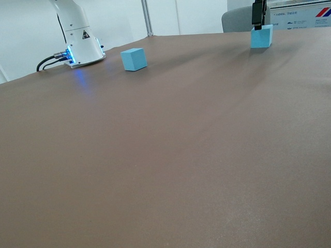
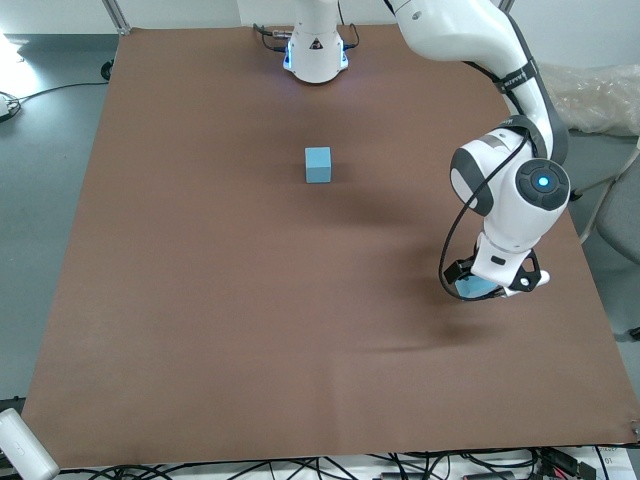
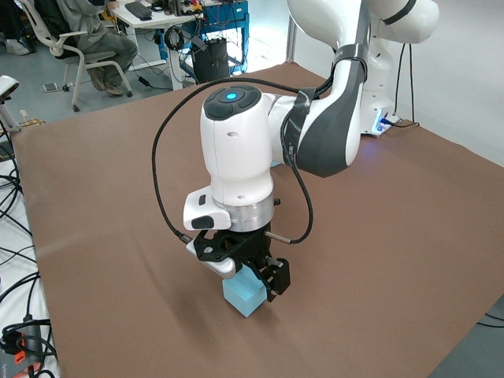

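A light blue cube (image 2: 318, 165) sits alone near the middle of the brown table (image 2: 250, 280), also the nearer cube (image 1: 133, 60) in the top view. My gripper (image 3: 266, 279) is down at a second light blue cube (image 3: 243, 292), which the left view shows partly hidden beneath the wrist (image 2: 500, 255). In the top view the black gripper stands over that cube (image 1: 261, 37). Whether the fingers are closed on it cannot be told.
The arm base (image 1: 85, 44) stands at the table's back edge with cables beside it. Cables line the front edge. A chair and plastic wrap are off the right side in the left view. Most of the tabletop is clear.
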